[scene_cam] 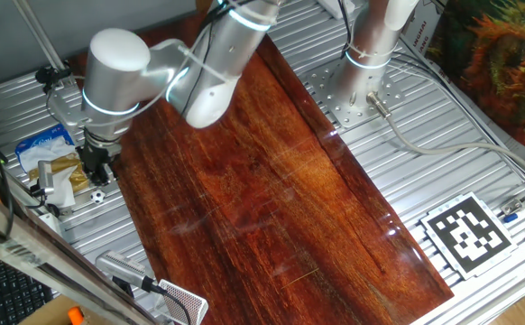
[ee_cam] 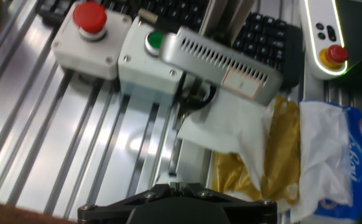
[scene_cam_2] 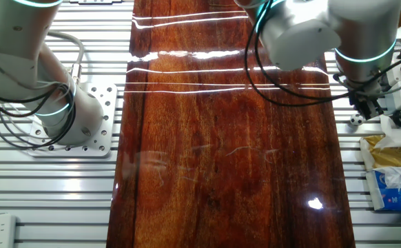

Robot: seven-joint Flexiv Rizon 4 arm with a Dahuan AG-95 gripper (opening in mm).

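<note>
A small black-and-white football rests on the slatted metal table, just off the long edge of the dark wooden board. Close above it, in exterior view 1, is my black gripper, pointing down; whether they touch cannot be told. The second exterior view has the football beside the gripper as well. Along the bottom of the wrist view the fingers of my gripper meet, shut, with nothing showing between them. I do not see the football in that view.
Tissue packs, gold and blue-white, lie near the gripper. A silver camera, a red-button box and a green-button box crowd that edge. The board's top is clear; a marker board lies beyond.
</note>
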